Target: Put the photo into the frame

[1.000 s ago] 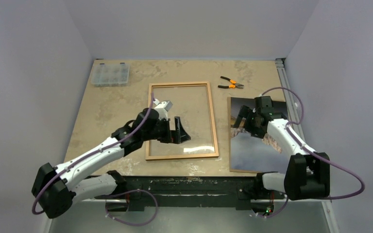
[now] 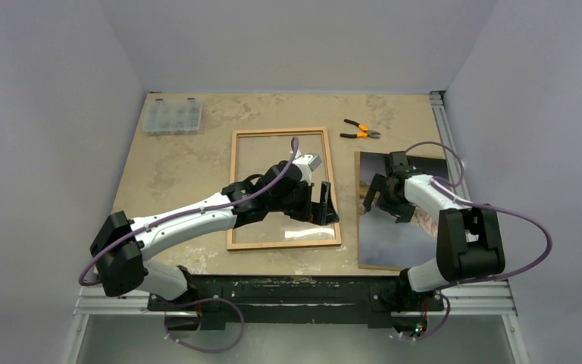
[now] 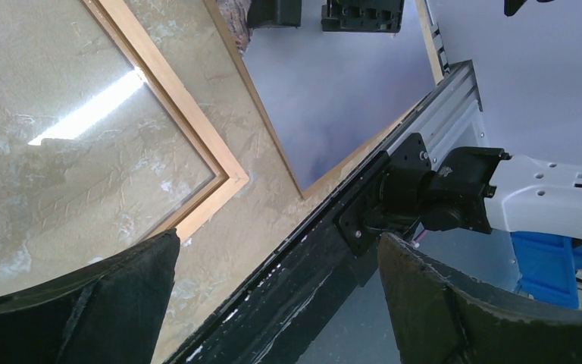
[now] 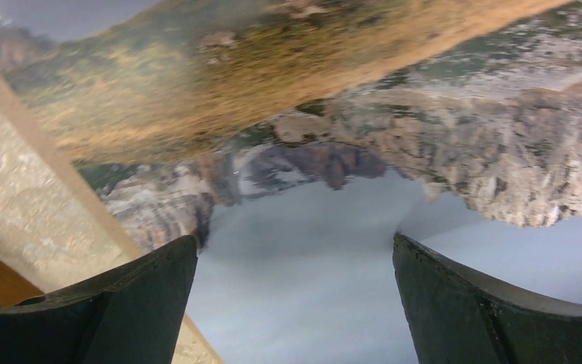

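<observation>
The wooden photo frame (image 2: pixel 280 246) with clear glass lies flat in the middle of the table, no photo inside it. To its right a photo (image 2: pixel 394 241) of rocks and grey-blue water lies on a thin backing board (image 3: pixel 276 144). My left gripper (image 2: pixel 326 203) hangs open over the right side of the frame, nothing between its fingers. Over the photo's upper left part stands my right gripper (image 2: pixel 388 197), also open; its two fingers (image 4: pixel 140 303) are well apart with only the photo's surface visible between them. Whether they touch it, I cannot tell.
Pliers with orange and black handles (image 2: pixel 361 129) lie behind the photo. A clear compartment box (image 2: pixel 172 117) stands at the back left. Walls enclose the table, and a metal rail (image 2: pixel 449 140) runs along its right edge. The table's left part is otherwise free.
Within the last second my left gripper has moved right across the frame. My right gripper has shifted slightly left over the photo.
</observation>
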